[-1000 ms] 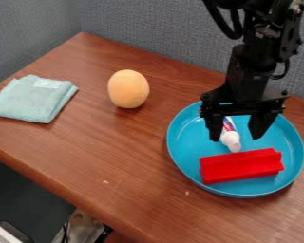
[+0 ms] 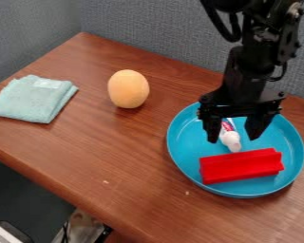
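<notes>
A blue plate [image 2: 193, 152] on the right side of the table holds a red bar-shaped block [image 2: 239, 165] and a small white item with red markings [image 2: 230, 140]. My black gripper [image 2: 234, 129] is open and low over the back half of the plate, its fingers either side of the white item's back end, which they partly hide. Whether they touch it I cannot tell.
An orange egg-shaped object [image 2: 128, 88] stands at the middle back of the wooden table [image 2: 104, 171]. A folded pale teal cloth [image 2: 33, 100] lies at the left. The front-left of the tabletop is clear. Grey panels rise behind.
</notes>
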